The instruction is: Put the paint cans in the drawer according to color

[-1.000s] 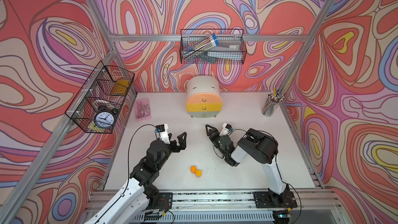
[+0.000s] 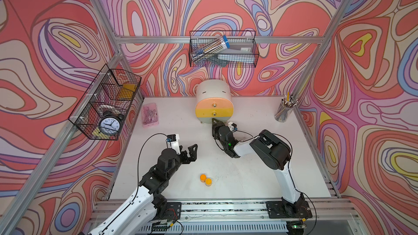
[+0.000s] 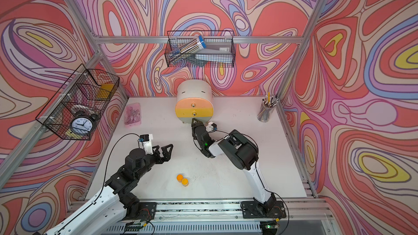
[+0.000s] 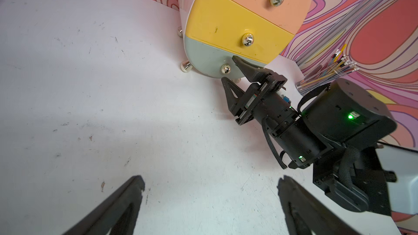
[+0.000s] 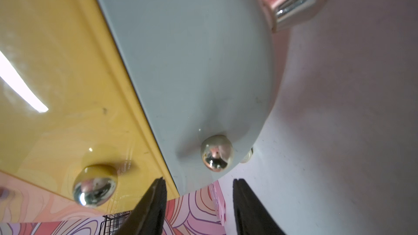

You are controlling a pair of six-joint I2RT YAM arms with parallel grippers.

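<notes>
Two small orange paint cans stand side by side on the front part of the table. The rounded chest of drawers at the back has an orange drawer, a yellow drawer and a grey-green bottom drawer, all closed. My right gripper is at the bottom drawer, its fingers apart on either side of that drawer's silver knob; contact with the knob cannot be made out. My left gripper hovers left of centre, open and empty, behind the cans.
A pink box lies at the back left and a cup of pencils at the back right. Wire baskets hang on the frame. Free table lies left of the chest and right of the right arm.
My right gripper has moved toward the back and slightly left to the bottom drawer's knob, which it now covers in the top left view. The left arm has shifted only slightly. The cans have stayed put.
</notes>
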